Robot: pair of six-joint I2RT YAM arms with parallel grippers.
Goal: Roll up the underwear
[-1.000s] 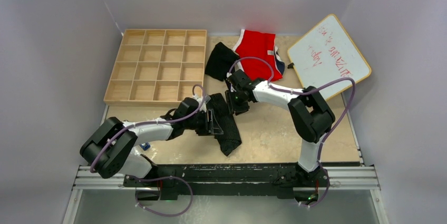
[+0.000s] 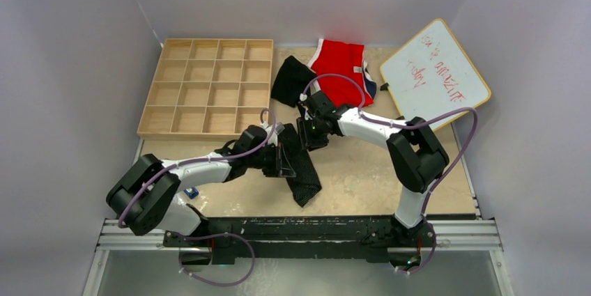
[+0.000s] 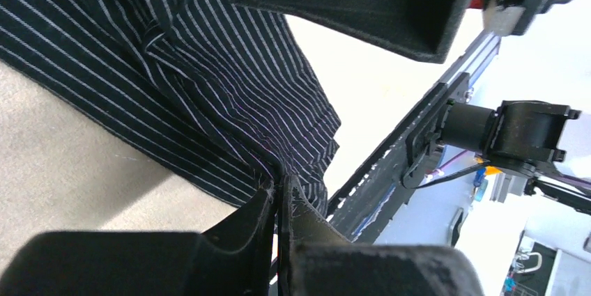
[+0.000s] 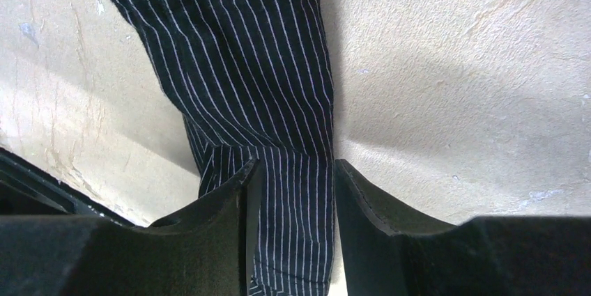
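The underwear [image 2: 301,177] is black with thin white stripes, folded into a long narrow strip that lies slanted across the front middle of the table. My left gripper [image 2: 284,170] is over its left side; in the left wrist view its fingertips [image 3: 268,195] are shut together at the striped cloth [image 3: 230,80]. A thin fold of the cloth is pinched between them. On the other side, my right gripper stands open above the strip, near a crosswise fold edge, with one finger [image 4: 249,191] over the cloth and the other by its edge. The arms hide part of the strip from above.
A wooden compartment tray [image 2: 169,87] stands at the back left. Behind the arms lie a dark cloth [image 2: 291,81] and a red garment [image 2: 338,66]. A whiteboard [image 2: 435,73] leans at the back right. Bare table [image 2: 369,177] is free at the front right.
My left gripper has shifted slightly right and its fingers have closed together. The front end of the strip has slid a little to the right. My right gripper has barely moved.
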